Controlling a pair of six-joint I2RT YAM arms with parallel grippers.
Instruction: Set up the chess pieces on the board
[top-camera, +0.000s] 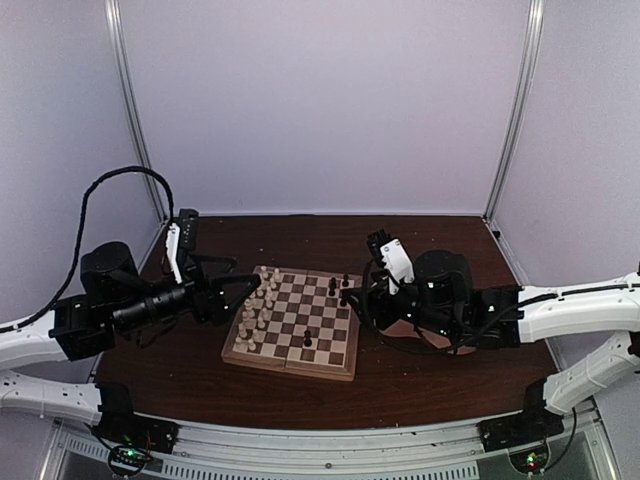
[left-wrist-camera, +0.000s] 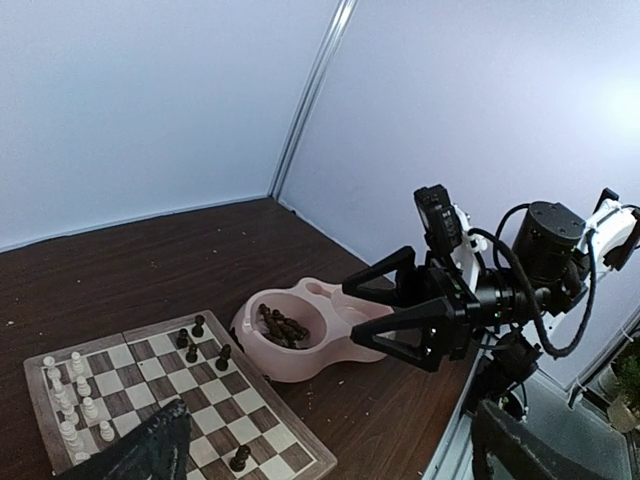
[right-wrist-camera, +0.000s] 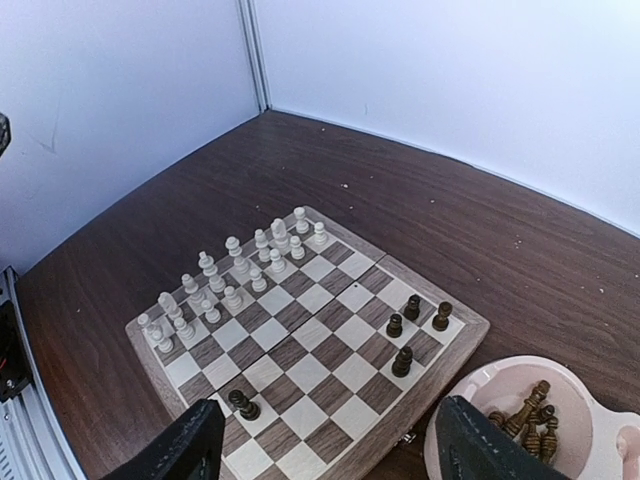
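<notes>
The checkered chessboard (top-camera: 285, 362) lies mid-table. Light pieces (right-wrist-camera: 240, 264) stand in two rows along its left side. Dark pieces are fewer: several (right-wrist-camera: 402, 362) stand by the right edge towards the back, and one dark piece (right-wrist-camera: 243, 405) stands apart nearer the front. More dark pieces (right-wrist-camera: 530, 410) lie heaped in a pink container (left-wrist-camera: 287, 375) right of the board. My left gripper (top-camera: 243, 292) is open and empty above the board's left side. Above the right edge, near the container, my right gripper also stands open, nothing between its fingers.
In the top view the right arm covers much of the pink container, whose second, shallower hollow (left-wrist-camera: 355, 310) looks empty. Bare dark table (top-camera: 300, 240) stretches behind the board, and more (top-camera: 210, 390) lies in front. Pale walls (top-camera: 320, 110) enclose the back and sides.
</notes>
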